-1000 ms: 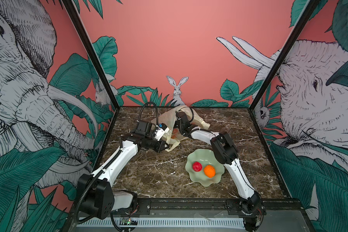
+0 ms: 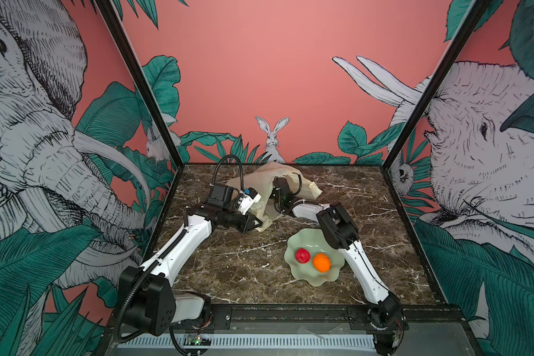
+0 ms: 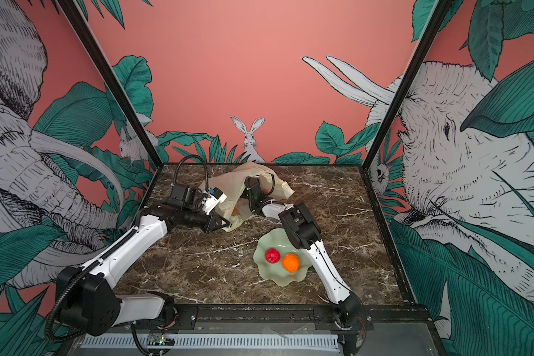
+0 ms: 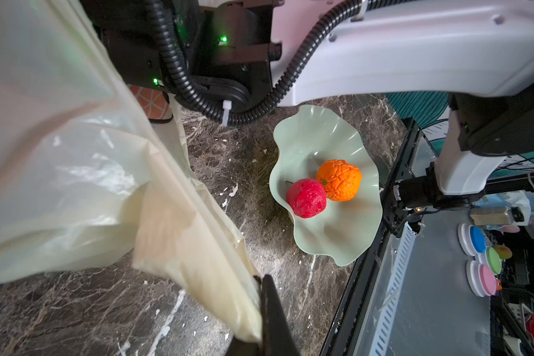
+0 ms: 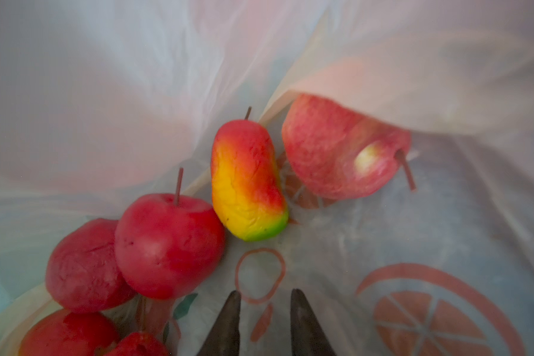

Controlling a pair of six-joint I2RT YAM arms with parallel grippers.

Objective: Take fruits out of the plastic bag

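The pale plastic bag lies at the back. My left gripper is shut on its edge. My right gripper is inside the bag, its fingertips a little apart; nothing shows between them, though their lower part is cut off. Ahead, in the right wrist view, lie a yellow-red mango, a pink apple, a red apple and several other red fruits. A green scalloped bowl holds a red fruit and an orange.
The bowl sits at the front right of the marble table, beneath the right arm. The front left and far right of the table are clear. Dark frame edges border it.
The left arm has barely moved.
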